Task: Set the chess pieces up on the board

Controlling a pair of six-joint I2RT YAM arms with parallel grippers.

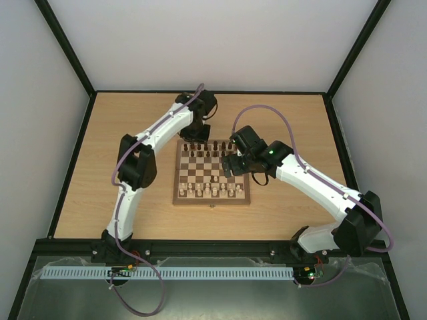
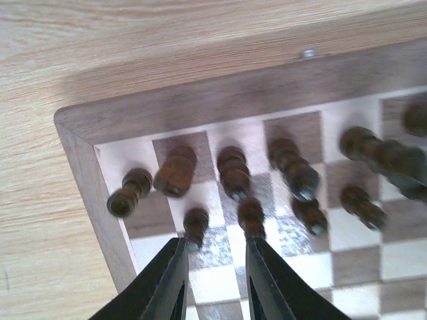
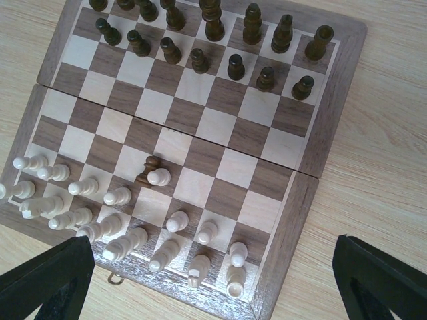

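The chessboard (image 1: 211, 173) lies mid-table, dark pieces in rows along its far side, white pieces (image 3: 177, 221) along the near side. My left gripper hangs above the far-left corner, fingers apart with nothing seen between them, just short of a dark pawn (image 2: 195, 225); a dark rook (image 2: 175, 172) stands behind. My right gripper hovers open over the board's right part, holding nothing. A dark piece (image 3: 147, 172) appears to lie on a middle square beside a white pawn (image 3: 159, 177).
The bare wooden tabletop (image 1: 100, 200) is clear around the board on all sides. The two arms come close to each other over the board. Walls frame the back and sides.
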